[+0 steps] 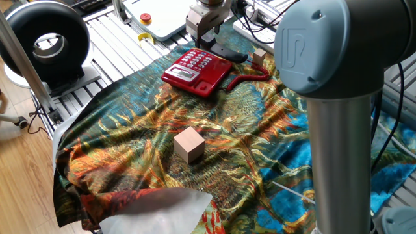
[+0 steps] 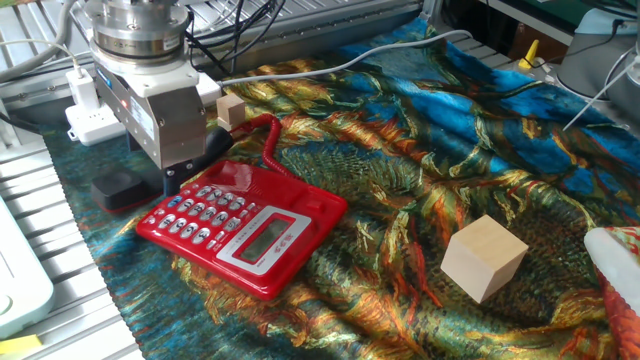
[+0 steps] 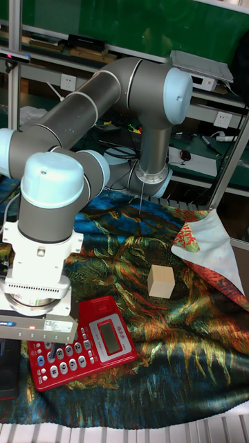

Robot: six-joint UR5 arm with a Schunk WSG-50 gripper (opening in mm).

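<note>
A red push-button telephone (image 2: 250, 225) with silver keys and a small display lies on the patterned cloth (image 1: 130, 149). Its black handset (image 2: 120, 188) is off the base, along the phone's far side, with the red coiled cord (image 2: 270, 145) running from one end. Directly over the handset's middle, my gripper (image 2: 170, 185) points down, one dark finger showing in front of the handset in exterior view 2. Whether the fingers are closed round the handset cannot be made out. In exterior view 3 the gripper's body hides most of the handset.
A large wooden cube (image 1: 189, 144) rests on the open cloth, clear of the phone. A smaller wooden block (image 2: 231, 110) stands by the cord. White power adapters (image 2: 92, 115) and cables crowd behind the gripper. The cloth is wrinkled, with one corner (image 3: 214, 247) folded over.
</note>
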